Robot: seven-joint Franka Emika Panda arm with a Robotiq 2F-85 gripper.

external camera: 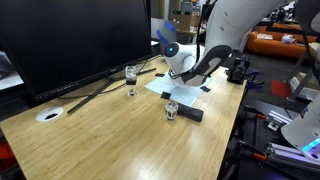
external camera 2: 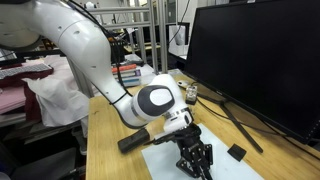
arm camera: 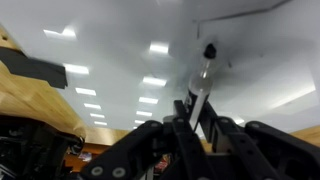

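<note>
A white marker with a black tip [arm camera: 204, 78] is held between the fingers of my gripper, which is shut on it. In the wrist view the tip points at the glossy white board [arm camera: 120, 65]; whether it touches the surface I cannot tell. Near the top right of that view, a faint grey stroke [arm camera: 250, 12] runs across the board. Exterior view 2 has my gripper [external camera 2: 194, 158] low over the board [external camera 2: 232, 172]. From the other side, the white arm hides much of the board's far part [external camera: 160, 85].
A black rectangular block [external camera 2: 236, 152] rests on the board near its edge. Close to the board lie a dark cylinder [external camera: 188, 115] and a clear cup [external camera: 171, 110]. A large monitor [external camera: 85, 45] lines the back. The table's left front [external camera: 80, 150] is clear.
</note>
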